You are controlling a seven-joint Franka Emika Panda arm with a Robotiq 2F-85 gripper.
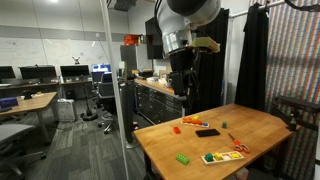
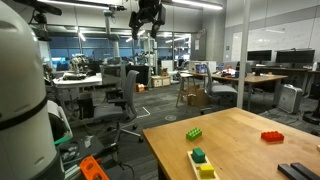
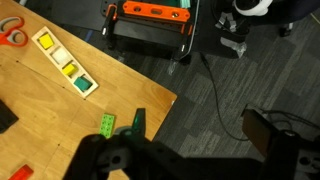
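High above the near corner of the wooden table (image 1: 215, 143), my gripper points down. Its two dark fingers stand wide apart in the wrist view, with no object visible between them. A green block (image 3: 107, 125) lies alone near the table's edge, beside the left finger in that view. Farther off is a pale tray (image 3: 85, 70) holding yellow and green blocks. A red block (image 3: 22, 172) shows at the lower left. In exterior view 1, the gripper (image 1: 183, 83) hangs well clear of the green block (image 1: 182, 158) and the tray (image 1: 241, 155).
Red-handled scissors (image 3: 10, 35) lie past the tray, and a flat black object (image 1: 207, 133) rests mid-table. Another small green item (image 1: 224, 125) is farther back. The floor beside the table's edge holds a dark cable (image 3: 215, 95). Open table surrounds the lone green block.
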